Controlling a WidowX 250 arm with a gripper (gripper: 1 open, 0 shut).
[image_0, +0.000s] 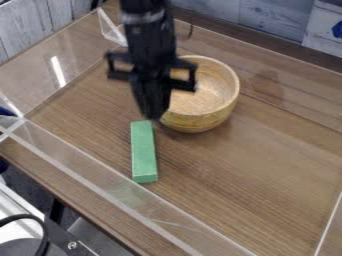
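Observation:
A blurred black gripper (144, 92) hangs over the upper middle of the wooden table, high above and beside the green bar; it is shut. The green bar (143, 153) lies lengthwise toward the front, uncovered, with nothing on it. A round wooden bowl (213, 110) stands just right of and behind the gripper, partly hidden by the arm.
The wooden table (261, 170) is clear to the right and front right. A clear strip runs along the front left edge, with a black cable at the lower left corner. Pale walls or panels stand at the top corners.

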